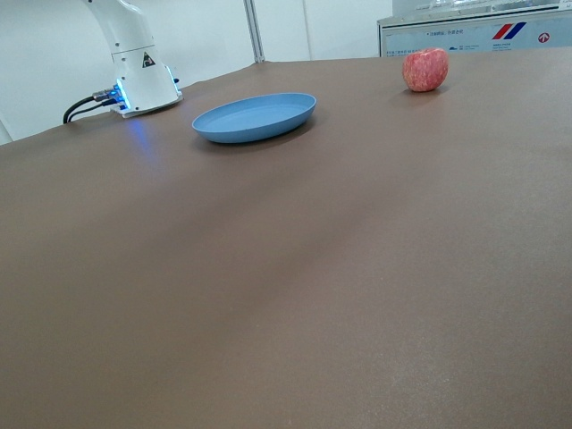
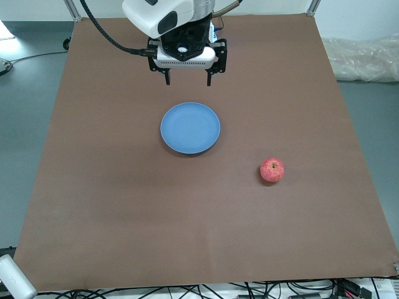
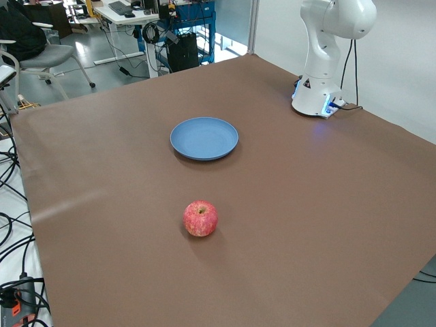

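In the left view my gripper hangs over the far part of the table, beyond a blue plate, its two fingers spread apart with nothing between them. A red apple rests on the brown table to the right of and nearer than the plate. The top view shows the plate and the apple standing apart; the gripper is out of that frame. In the right view the apple lies in front of the plate; only the arm's body shows there.
The brown table is otherwise bare, with wide free room around both objects. Cables run along the near edge outside the tabletop, and a white cylinder sits at the near left corner.
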